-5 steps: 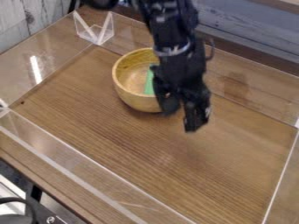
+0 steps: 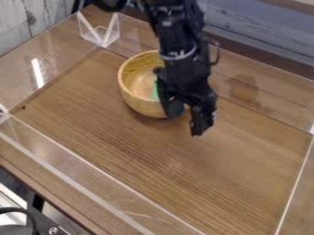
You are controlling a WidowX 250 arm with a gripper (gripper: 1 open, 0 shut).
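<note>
My gripper (image 2: 185, 123) is a black arm end reaching down from the top centre, open, its fingers at the right side of a yellow bowl (image 2: 138, 73). Something green inside the bowl is mostly hidden behind the arm. Whether the fingers touch the bowl I cannot tell.
The wooden tray floor (image 2: 147, 174) is clear in front and to the right. A white clear plastic piece (image 2: 98, 27) stands at the back left. The tray's walls bound the space at the back and sides.
The gripper has shifted slightly over the last second. The bowl looks unmoved.
</note>
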